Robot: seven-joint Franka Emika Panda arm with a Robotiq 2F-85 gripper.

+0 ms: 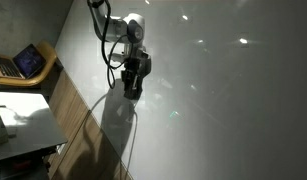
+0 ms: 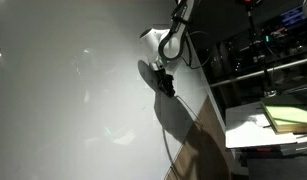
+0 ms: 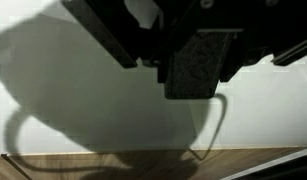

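A white, glossy board fills much of both exterior views, which look tilted. My gripper is close to its surface, near one edge, and casts a broad shadow. Between the fingers in the wrist view is a dark, rectangular block with a textured face, perhaps an eraser; the gripper is shut on it. Whether the block touches the board cannot be told. A small green mark shows on the board, apart from the gripper.
A wooden strip runs along the board's edge. Beyond it are a white table and a laptop. A yellow-green box or book lies on the table side. The rest of the board is clear.
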